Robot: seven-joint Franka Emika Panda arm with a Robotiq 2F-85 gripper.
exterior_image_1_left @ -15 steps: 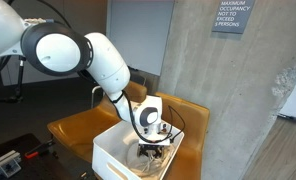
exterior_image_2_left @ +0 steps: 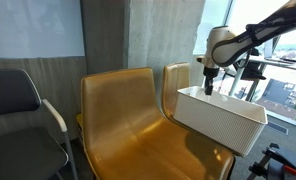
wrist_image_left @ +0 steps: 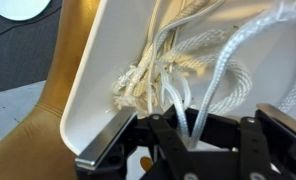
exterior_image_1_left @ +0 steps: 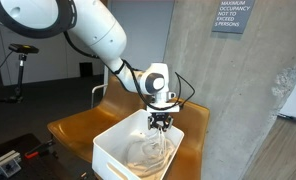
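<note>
A tangle of white rope [wrist_image_left: 153, 80] lies in the white bin [exterior_image_1_left: 113, 150]. My gripper is shut on a strand of it, seen in the wrist view where the rope runs up between the fingers. In exterior view 1 my gripper is above the bin, with several pale strands hanging down from it to the rope on the bin floor. The bin's wall hides its contents in exterior view 2.
The bin stands on a tan leather seat [exterior_image_2_left: 123, 115]. Another tan chair back [exterior_image_1_left: 193, 130] rises behind it, near a concrete wall [exterior_image_1_left: 213, 85]. A dark grey chair [exterior_image_2_left: 23, 130] stands apart to the left in exterior view 2.
The gripper has risen from low inside the bin to above it. Strands of rope have come up with it and now hang beneath.
</note>
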